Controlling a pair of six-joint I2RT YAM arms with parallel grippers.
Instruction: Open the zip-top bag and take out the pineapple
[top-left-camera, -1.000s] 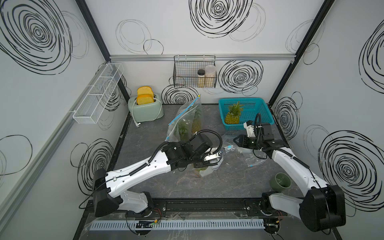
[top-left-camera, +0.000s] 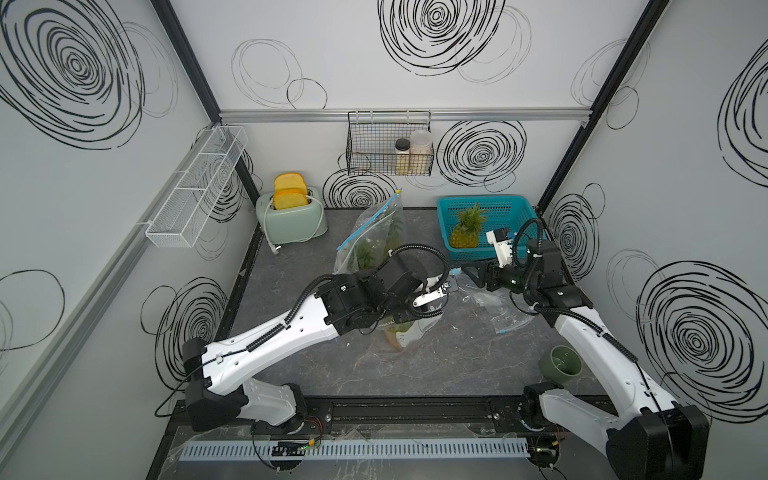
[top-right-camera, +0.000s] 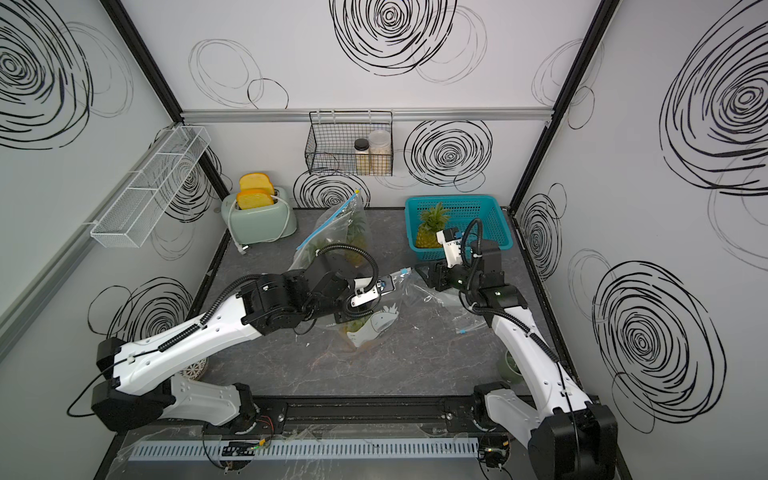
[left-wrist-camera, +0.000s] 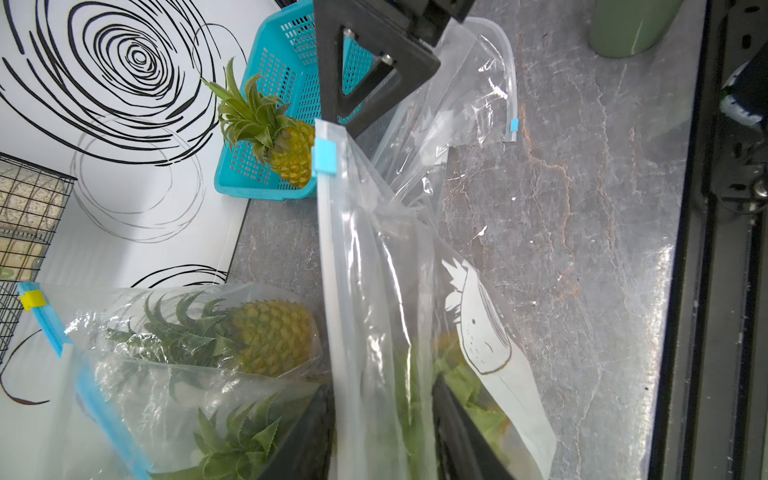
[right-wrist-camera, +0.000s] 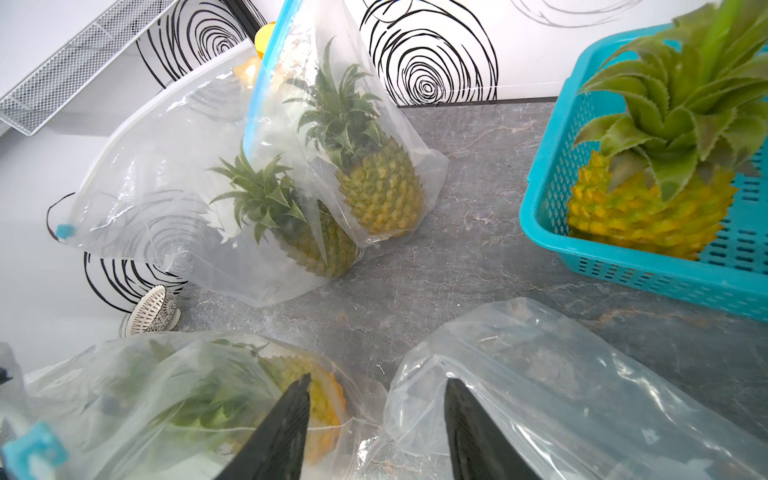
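Note:
In the left wrist view a clear zip bag (left-wrist-camera: 376, 264) with a printed pineapple design stands upright, its blue slider (left-wrist-camera: 325, 157) at the top corner. A pineapple (left-wrist-camera: 468, 380) shows through its lower part. My left gripper is open, its fingers on either side of this bag's film. Close by the slider corner is my right gripper, seen from outside as a black finger (left-wrist-camera: 376, 68). In the right wrist view the right gripper stands open, with no object clearly held between its fingers. Whether the zip is open I cannot tell.
Two more bagged pineapples (right-wrist-camera: 380, 188) stand behind, near the toaster (top-left-camera: 294, 220). A loose pineapple (top-left-camera: 465, 229) sits in the teal basket (top-left-camera: 512, 209) at the back right. An empty-looking clear bag (right-wrist-camera: 560, 384) lies in front of the basket. A green cup (top-left-camera: 564, 364) is at front right.
The bag's slider corner has moved up and back, closer to my right gripper. My left gripper has shifted slightly, and the right arm has swung a little, its elbow moving right.

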